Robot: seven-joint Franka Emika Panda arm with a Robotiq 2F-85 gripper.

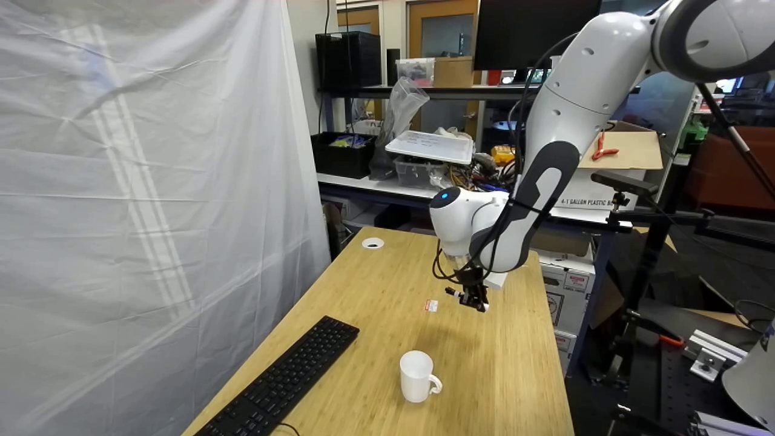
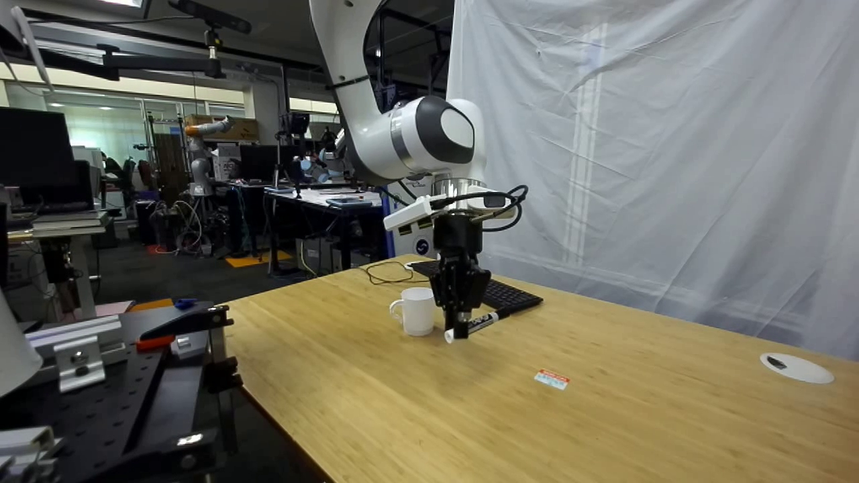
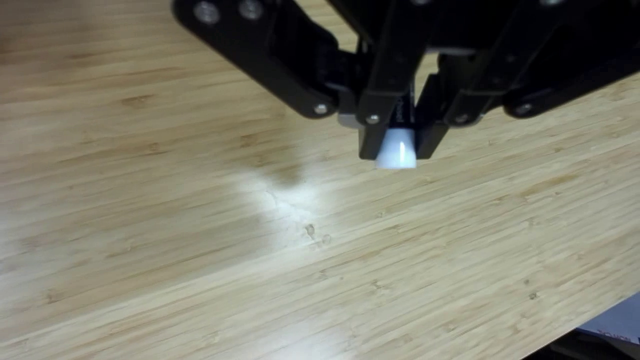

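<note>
A black and white marker [image 2: 484, 322] is held crosswise in the air, with my gripper shut on it near its white end [image 3: 397, 150]. In exterior view 1 the gripper [image 1: 476, 301] hangs over the table, farther back than the white mug [image 1: 416, 376], and the marker's dark tip [image 1: 451, 291] sticks out to the left. The mug [image 2: 418, 311] stands upright, apart from the gripper. Its inside cannot be seen well.
A black keyboard [image 1: 283, 381] lies along the table's left side by the white curtain [image 1: 160, 218]. A small red-and-white label [image 1: 432, 306] is flat on the table [image 1: 349, 283]. A round white cover [image 1: 372, 243] sits at the far corner. Much of the tabletop is bare.
</note>
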